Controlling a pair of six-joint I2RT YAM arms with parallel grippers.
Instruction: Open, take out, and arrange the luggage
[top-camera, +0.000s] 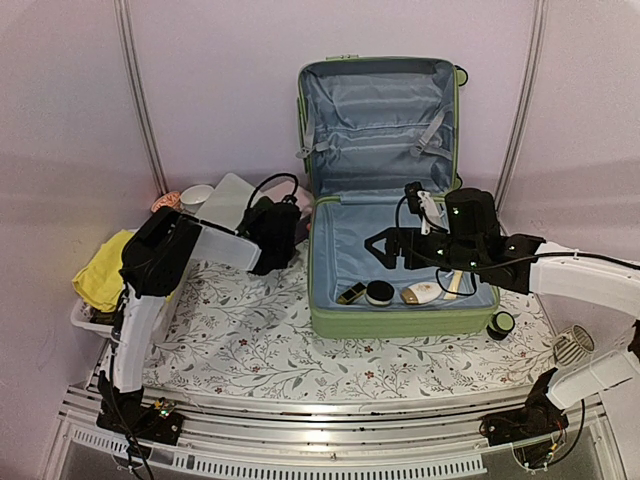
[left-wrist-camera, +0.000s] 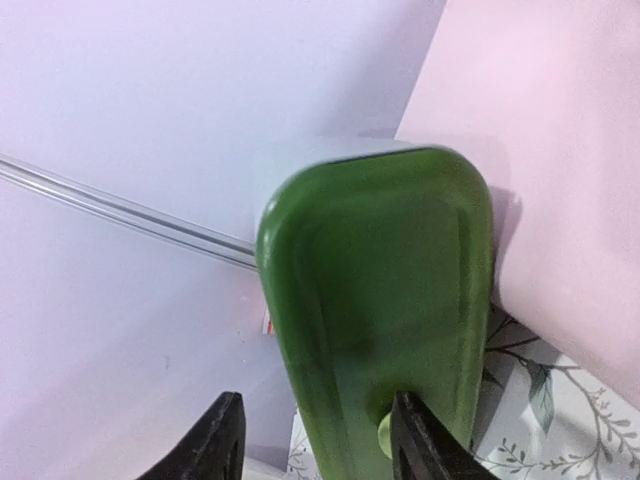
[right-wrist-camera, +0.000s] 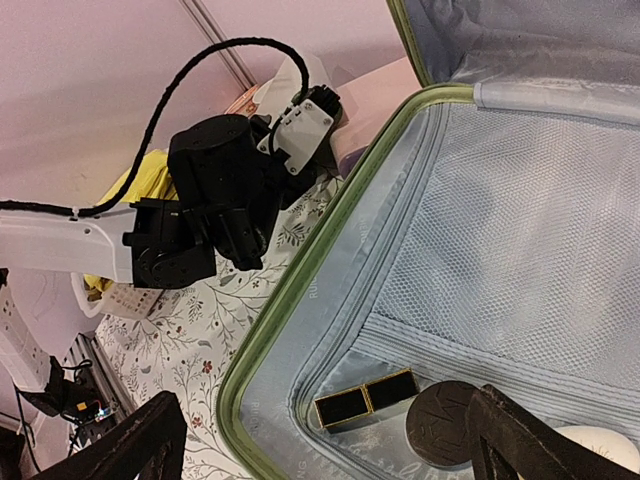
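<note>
An open green suitcase (top-camera: 400, 326) holds a small dark case (right-wrist-camera: 342, 407), a round black tin (right-wrist-camera: 436, 425), a white-and-gold item (top-camera: 418, 294) and a pale stick. My left gripper is open at the left of the suitcase, in front of a green rounded rectangular object (left-wrist-camera: 370, 270) standing by pale pink and white items; whether it touches that is unclear. My right gripper (top-camera: 390, 245) hangs open over the suitcase, nothing visible between its fingers.
A white basket with yellow cloth (top-camera: 105, 270) is at the left, a bowl (top-camera: 197, 195) behind. A dark round jar (top-camera: 501, 325) and a striped cup (top-camera: 572, 346) lie at the right. Floral surface is clear at front left.
</note>
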